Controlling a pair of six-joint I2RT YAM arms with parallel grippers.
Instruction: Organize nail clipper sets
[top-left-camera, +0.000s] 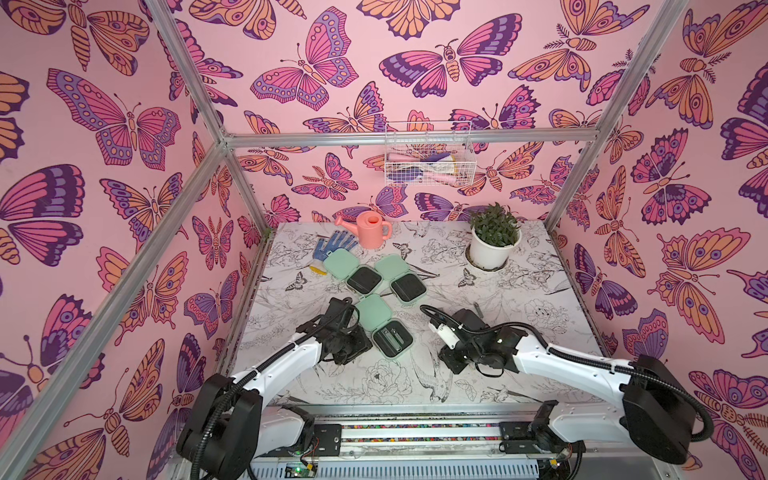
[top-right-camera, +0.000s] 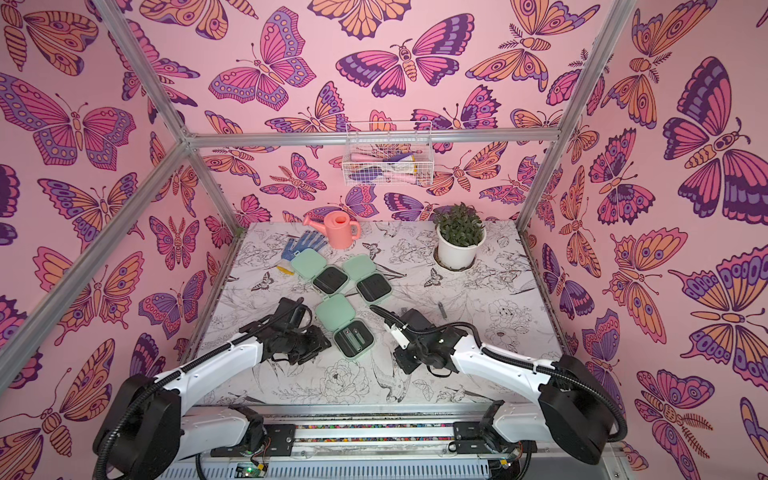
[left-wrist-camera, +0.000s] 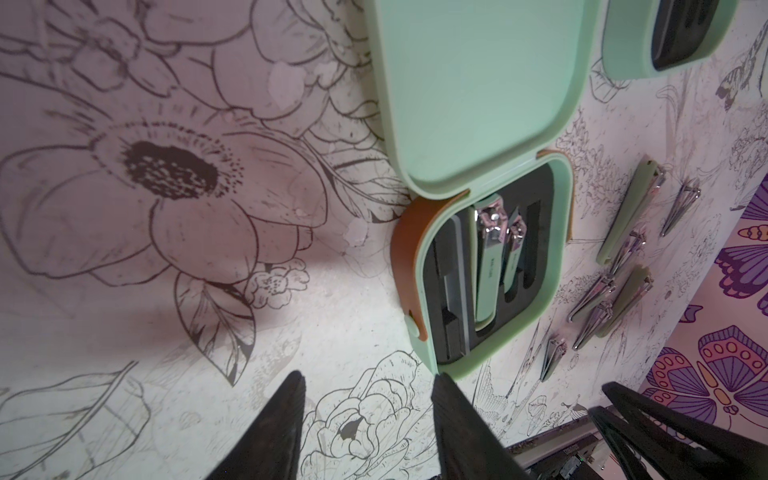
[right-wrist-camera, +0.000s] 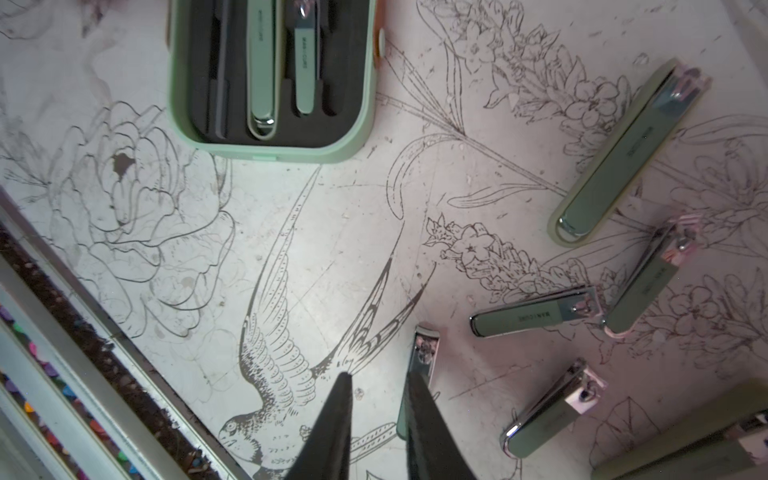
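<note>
An open mint case (left-wrist-camera: 530, 292) holds clippers and tools in a black insert, some slots empty; its lid (top-left-camera: 373, 308) lies back. Two more open cases (top-left-camera: 364, 278) lie behind it, their inserts dark. Loose green clippers (right-wrist-camera: 620, 152) lie scattered to the right of the front case. My left gripper stands left of that case, fingers apart over bare table. My right gripper hangs over the loose clippers, fingers apart, with a small clipper (right-wrist-camera: 422, 352) seen just past its tips; nothing shows held in it.
At the back stand a pink watering can (top-left-camera: 372, 232), blue gloves (top-left-camera: 329, 248) and a potted plant (top-left-camera: 493, 244). A wire basket (top-left-camera: 429, 164) hangs on the rear wall. The front rail edges the table.
</note>
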